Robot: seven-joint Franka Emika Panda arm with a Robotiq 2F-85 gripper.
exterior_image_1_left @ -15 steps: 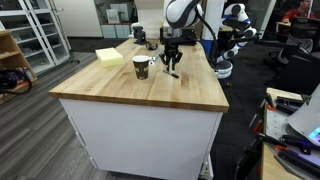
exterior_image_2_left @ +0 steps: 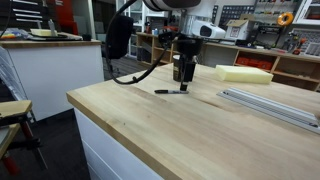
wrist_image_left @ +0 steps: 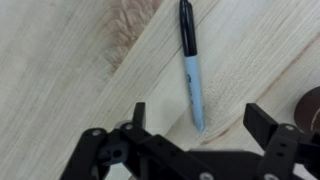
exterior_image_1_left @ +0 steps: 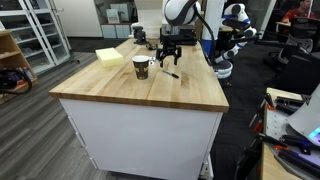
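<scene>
A marker [wrist_image_left: 193, 80] with a black cap and a grey-blue barrel lies flat on the wooden tabletop [wrist_image_left: 60, 90]. From above, my gripper faces it with its fingers wide apart, the barrel's end showing between them and nothing held. In exterior view 2 the marker [exterior_image_2_left: 171, 92] lies just below the gripper [exterior_image_2_left: 183, 84]. A dark cup [exterior_image_1_left: 141, 67] stands upright beside the marker; only part of the cup [wrist_image_left: 308, 110] shows at the wrist view's right edge.
A yellow block [exterior_image_2_left: 243, 74] lies toward the back of the table. Metal rails [exterior_image_2_left: 270, 107] lie flat at one side. The tabletop's front part is clear up to its edge.
My gripper has shifted slightly near the marker in exterior view 1. The marker and the cup have stayed in place.
</scene>
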